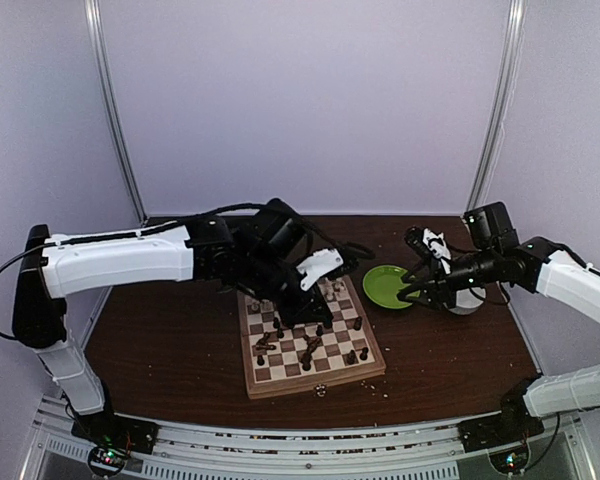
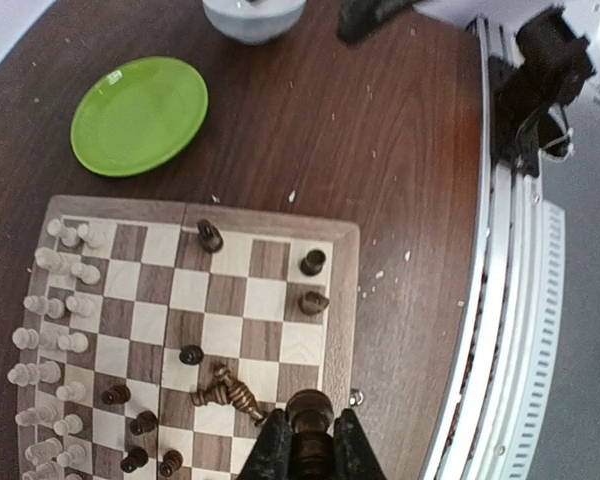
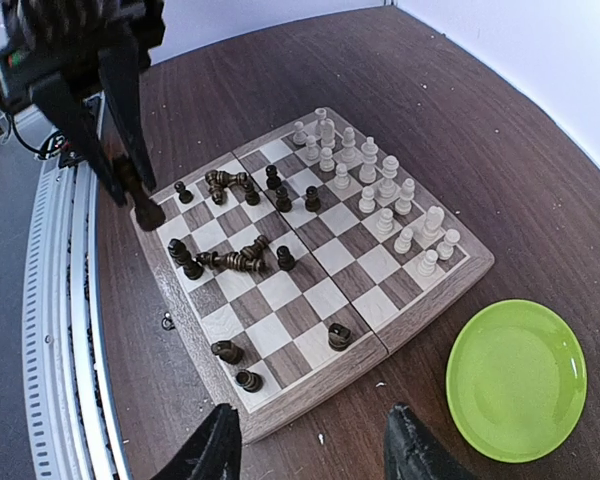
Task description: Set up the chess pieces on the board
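Observation:
My left gripper is shut on a dark chess piece (image 2: 310,406), held above the board's near side. In the right wrist view, that piece (image 3: 148,212) hangs below the left fingers. On the wooden chessboard (image 1: 310,384), white pieces (image 3: 368,172) fill the far rows. Dark pieces are scattered: some upright, such as one (image 3: 285,257) near the middle, while others lie on their sides, including a longer piece (image 3: 230,261). My right gripper (image 1: 410,285) is open and empty, beside the green plate, its fingers (image 3: 215,448) wide apart.
The green plate (image 3: 516,382) lies to the right of the board. A white bowl (image 1: 466,301) stands behind the right arm. Bare dark table (image 1: 160,350) spreads left of the board. The board's metal clasp (image 2: 356,397) sticks out at its front edge.

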